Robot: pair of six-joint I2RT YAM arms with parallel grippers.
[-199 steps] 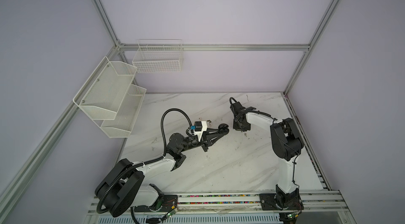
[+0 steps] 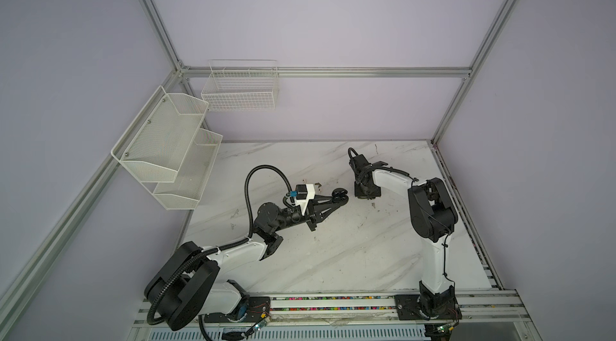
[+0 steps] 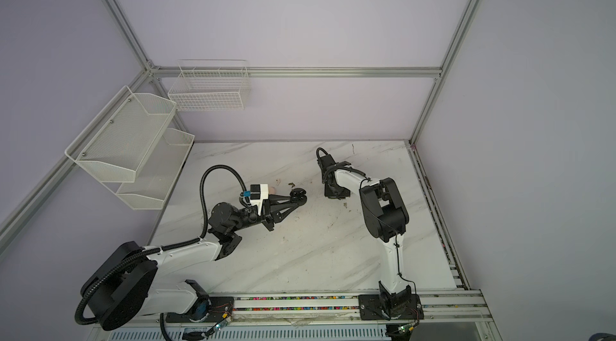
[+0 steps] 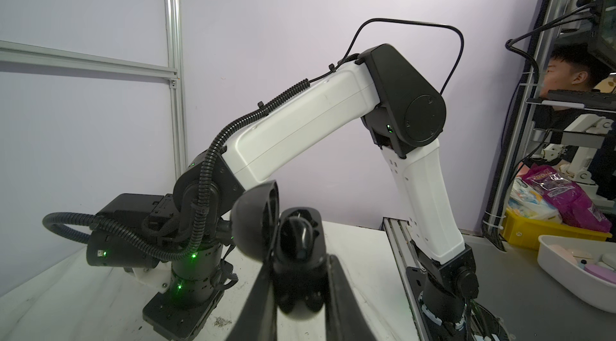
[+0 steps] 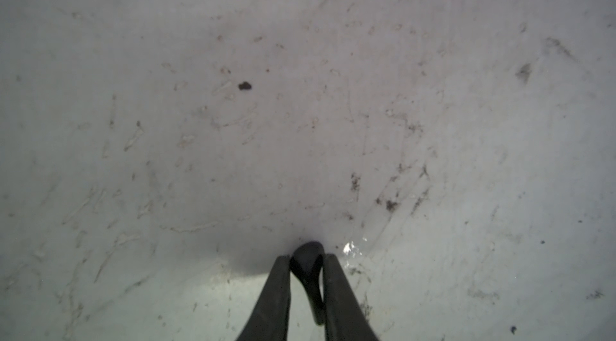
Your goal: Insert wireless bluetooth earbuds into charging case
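Observation:
My left gripper [image 2: 338,199] is raised over the middle of the table and shut on the black charging case [image 4: 298,267]. The case's round lid [image 4: 253,220] stands open to one side. A glossy dark rounded shape shows in its end, but I cannot tell whether that is an earbud or an empty slot. My right gripper points straight down near the tabletop, shut on a black earbud [image 5: 308,253] whose stem slants down between the fingers. In both top views the right arm's wrist hides this earbud.
The marble table [image 2: 359,251] is bare apart from small dark marks. White wire baskets [image 2: 173,148] hang at the left wall. The right arm's wrist [image 2: 367,177] stands just right of the case, with a gap between.
The right arm's elbow has shifted very slightly left over the last second. The left arm and the case have stayed still.

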